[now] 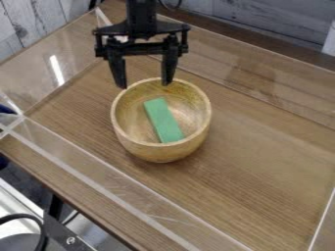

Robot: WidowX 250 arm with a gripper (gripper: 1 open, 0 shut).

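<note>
A round wooden bowl (128,119) sits near the centre of the wooden surface, with a green rectangular block (163,120) lying inside it. My black gripper (141,71) hangs just behind the bowl, above its back rim, with its fingers spread open to either side. I see nothing held between them.
Bare wooden surface (262,176) spreads to the right and front. A whitewashed wood-plank wall shows at the top left, and dark cables lie at the lower left edge.
</note>
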